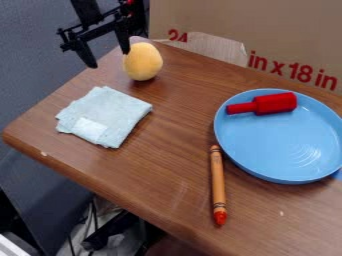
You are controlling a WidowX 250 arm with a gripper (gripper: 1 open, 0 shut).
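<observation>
My black gripper (106, 51) hangs at the top left, open, its fingers beside and a little above a yellow egg-shaped object (143, 62) at the table's back left corner. A folded pale cloth (104, 117) lies on the wooden table below the gripper. On the right, a blue plate (281, 150) holds a red cylinder with a handle (274, 103). An orange crayon (218, 186) lies left of the plate.
A cardboard box (251, 35) stands along the back of the table. The table's left edge drops to a grey floor with dark clutter. The middle of the table (164, 160) is clear.
</observation>
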